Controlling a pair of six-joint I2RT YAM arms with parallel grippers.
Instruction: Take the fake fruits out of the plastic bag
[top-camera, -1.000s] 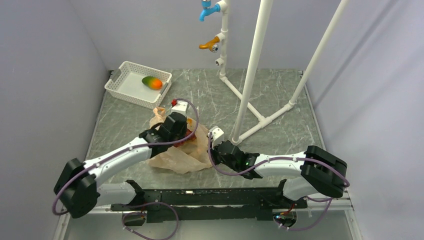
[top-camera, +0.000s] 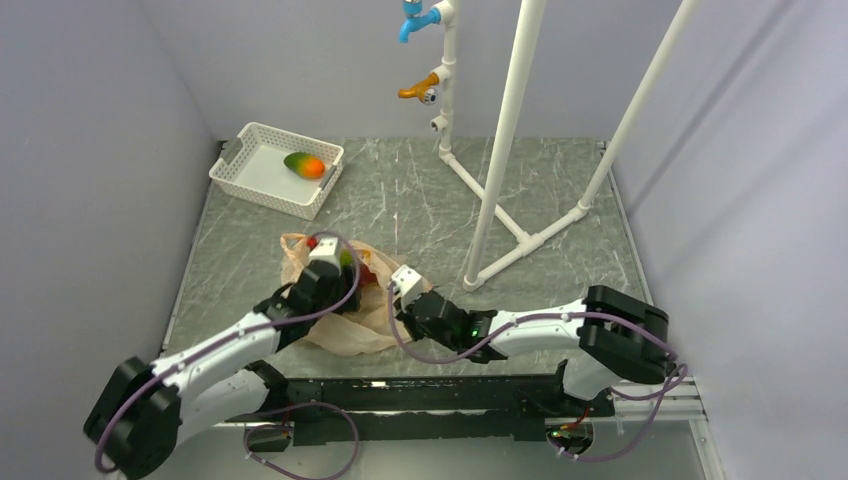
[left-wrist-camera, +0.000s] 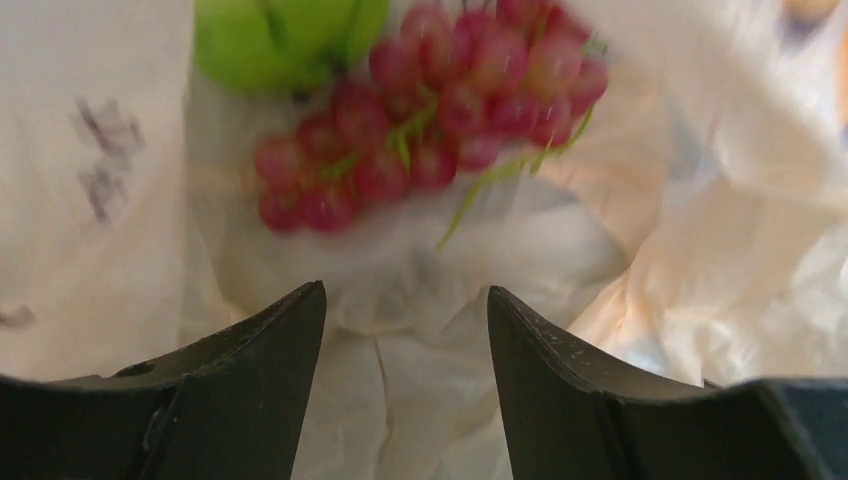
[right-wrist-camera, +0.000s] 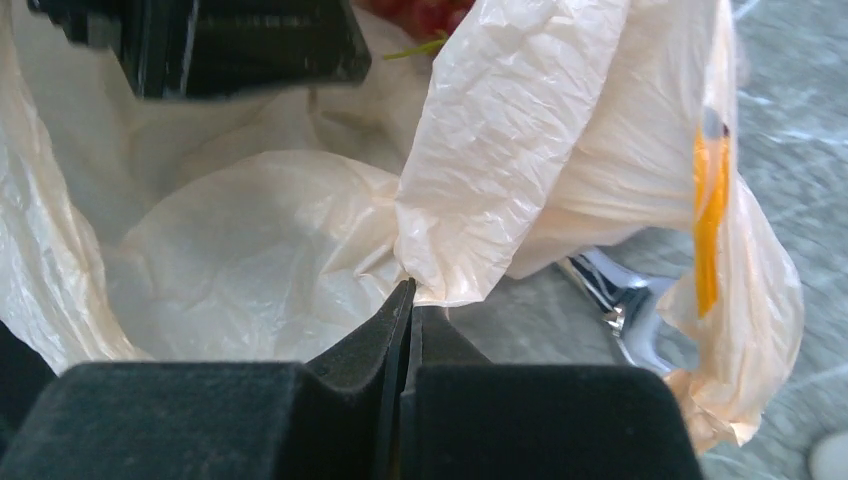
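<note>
The thin beige plastic bag lies open on the table's front left, between both arms. Inside it, the left wrist view shows a bunch of red grapes and a bright green fruit, slightly blurred. Below the grapes, my left gripper is open inside the bag; its fingers stand apart with only bag film behind them. At the bag's right side my right gripper is shut, pinching a fold of the film at its fingertips. A small red piece shows at the bag's back left edge.
A white basket holds a green-and-orange mango at the back left. White pipes with taps stand at the back right. Between basket and pipes the table is clear.
The left gripper has shifted left and toward the front. My right gripper has moved left, and the bag with it. A green fruit now shows beside the left gripper from above.
</note>
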